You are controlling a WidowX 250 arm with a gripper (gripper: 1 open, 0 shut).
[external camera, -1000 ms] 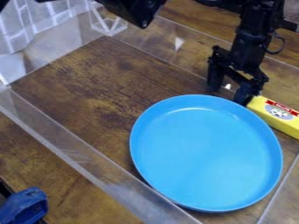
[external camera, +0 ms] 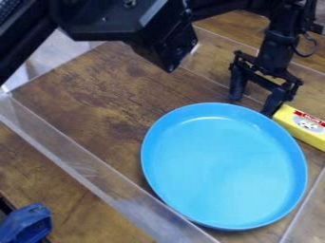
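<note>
The black gripper is at the back right, low at the wooden surface, just behind one end of a yellow box with red print. Its dark fingers point downward; they are open and hold nothing. A large blue plate lies in front of it. A thick dark arm part hangs over the top left of the view.
The wooden surface is bare left of the plate. A clear plastic edge runs along the left and front. A blue object sits at the bottom left corner.
The gripper has shifted slightly right. The dark arm part at the top reaches lower into view. The plate and yellow box look unmoved.
</note>
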